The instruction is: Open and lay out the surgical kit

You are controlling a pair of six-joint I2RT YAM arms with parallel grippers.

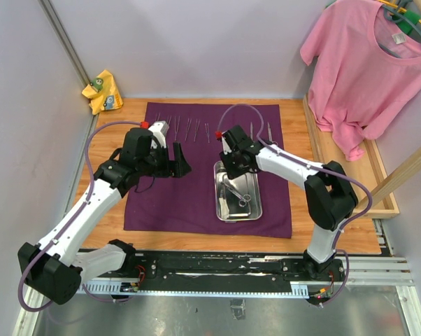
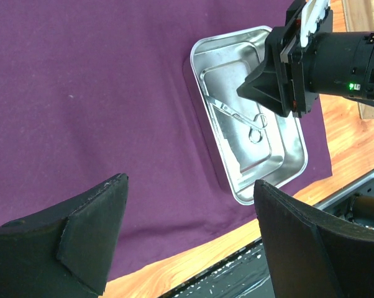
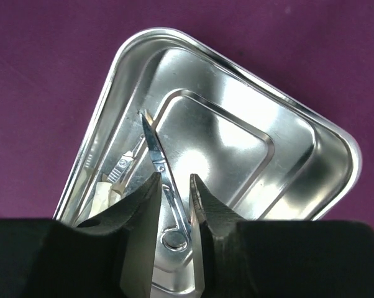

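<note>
A metal tray (image 1: 238,210) sits on the purple cloth (image 1: 161,210). In it lie scissors (image 3: 156,149) and, beside them, a scalpel-like tool (image 3: 122,166) with a pale item (image 3: 101,197). My right gripper is over the tray and scissors, its fingertips part open; nothing is clearly held between them. My left gripper (image 1: 179,161) hangs open and empty over the cloth left of the tray. In the top view, several slim instruments (image 1: 196,129) and scissors (image 1: 270,136) are laid in a row along the cloth's back.
A yellow bag (image 1: 102,94) lies at the back left. A pink shirt (image 1: 364,63) hangs over a wooden frame (image 1: 385,196) on the right. The cloth's front left is clear.
</note>
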